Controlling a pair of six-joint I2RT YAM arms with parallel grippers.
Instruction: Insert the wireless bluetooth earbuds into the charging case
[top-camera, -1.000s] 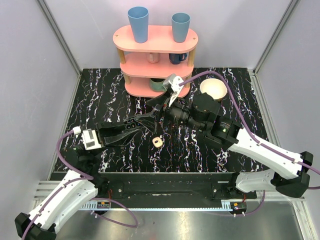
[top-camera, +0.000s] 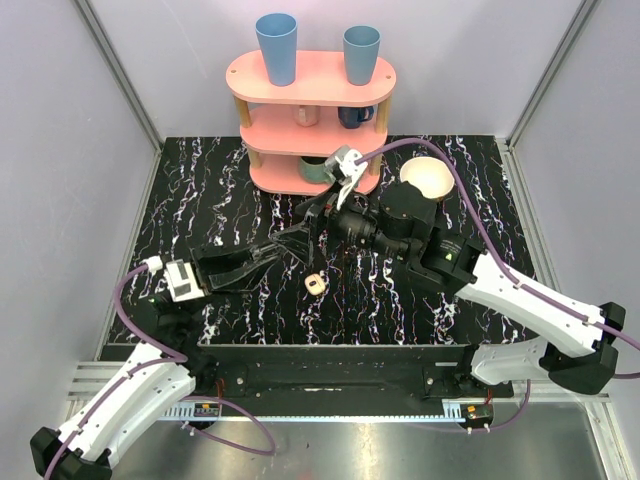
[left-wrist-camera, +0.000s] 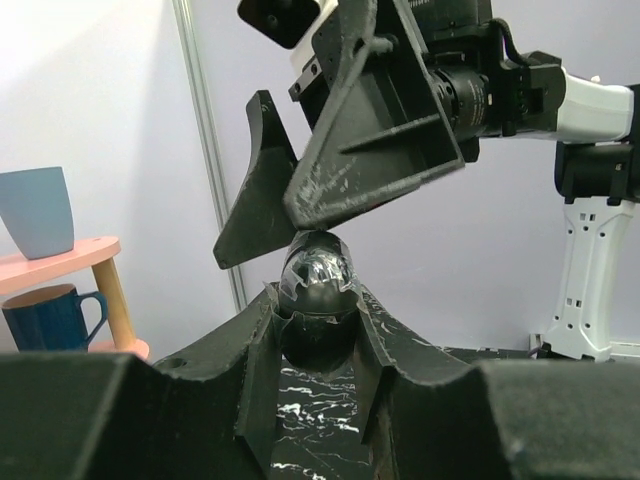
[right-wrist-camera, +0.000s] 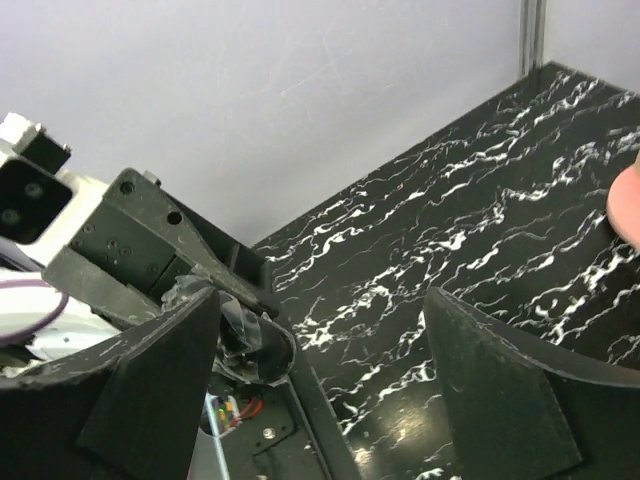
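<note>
In the left wrist view, my left gripper is shut on a dark, glossy, rounded case (left-wrist-camera: 320, 290) with a clear-looking upper part. My right gripper hangs just above it, one fingertip overlapping its top; contact cannot be told. From the right wrist view, my right gripper stands open with nothing between its fingers, and the case (right-wrist-camera: 262, 345) shows beside its left-hand finger. In the top view the two grippers meet over the middle of the table. I cannot make out any earbud.
A small cream-yellow piece (top-camera: 315, 284) lies on the black marbled table (top-camera: 450, 320) below the grippers. Behind stands a pink shelf (top-camera: 310, 80) with cups; a cream bowl (top-camera: 427, 176) sits at the back right. The table's left and right sides are clear.
The right gripper shifted slightly right and back towards the left within the last second, staying close to the case. The left arm has hardly moved.
</note>
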